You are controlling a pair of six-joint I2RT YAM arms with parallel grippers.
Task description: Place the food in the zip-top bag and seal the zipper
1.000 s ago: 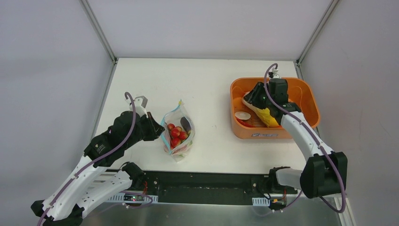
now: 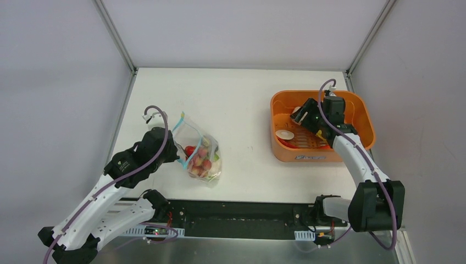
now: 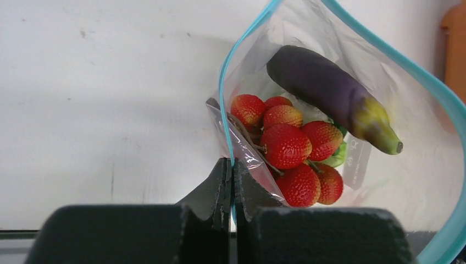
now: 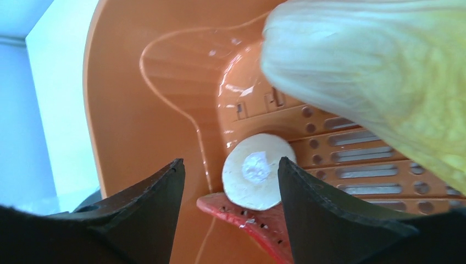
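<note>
The zip bag [image 2: 206, 165] with a blue zipper stands open on the table, holding red berries [image 3: 286, 146], an eggplant [image 3: 324, 91] and some green item. My left gripper is shut on the bag's zipper edge at its near-left side. My right gripper is open inside the orange bin [image 2: 283, 148], above a white round piece [image 4: 255, 170] and a red pepper [image 4: 242, 220], with a pale yellow-white leafy vegetable [image 4: 373, 71] filling the right of its view.
The white tabletop [image 2: 242, 104] is clear between bag and bin and behind the bag. Walls enclose the sides and back.
The left arm has shifted left, and the bag's top is drawn left with it. The right gripper has moved slightly right and down within the bin.
</note>
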